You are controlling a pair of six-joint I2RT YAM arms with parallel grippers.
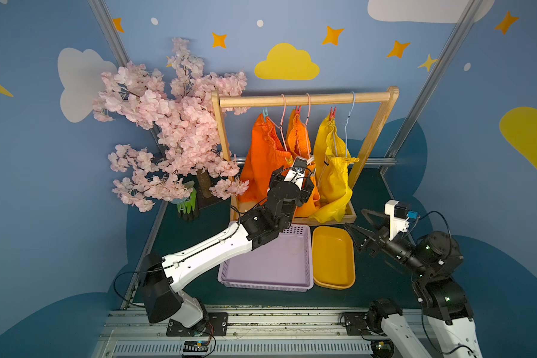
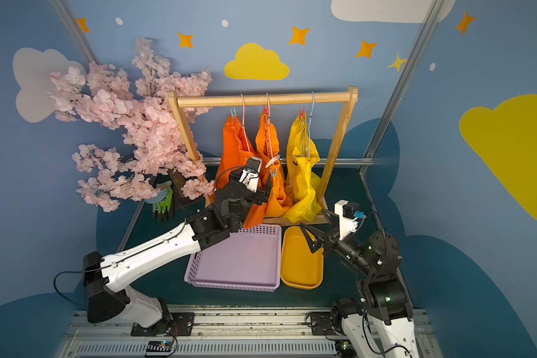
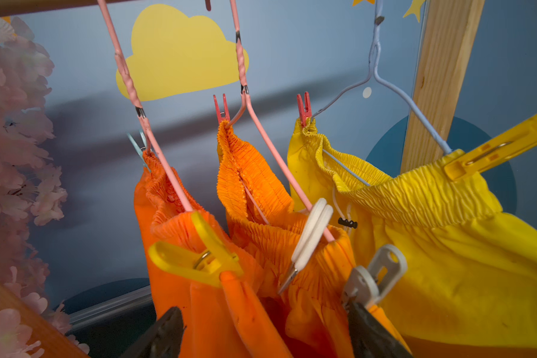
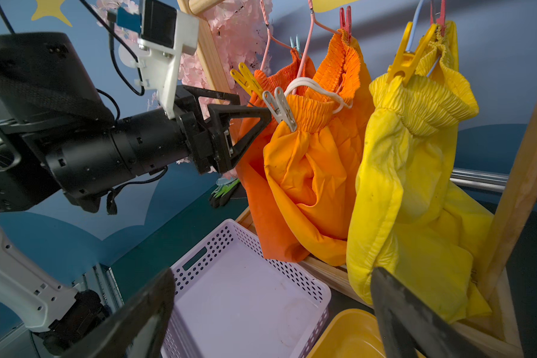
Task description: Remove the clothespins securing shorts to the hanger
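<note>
Three pairs of shorts hang on wire hangers: dark orange point(image 4: 256, 155), orange point(image 4: 310, 155) in the middle, and yellow point(image 4: 387, 179). On the front waistbands sit a yellow clothespin point(image 3: 200, 262), a grey clothespin point(image 3: 376, 277) and another yellow clothespin point(image 3: 498, 146). At the back are a pale blue clothespin point(image 3: 138, 146) and two red clothespins, one on the orange shorts point(image 3: 222, 108). My left gripper is part open at the front waistbands, its right finger point(image 3: 367, 331) close below the grey clothespin; contact is unclear. Well away from the shorts, my right gripper stands open and empty.
A wooden rack point(image 1: 307, 100) carries the hangers. In front lie a lilac basket point(image 4: 220, 286) and a yellow tray point(image 1: 333, 256), both empty where visible. Blossom branches point(image 1: 179, 125) crowd the rack's left side. A white drawstring point(image 3: 310, 232) hangs from the middle shorts.
</note>
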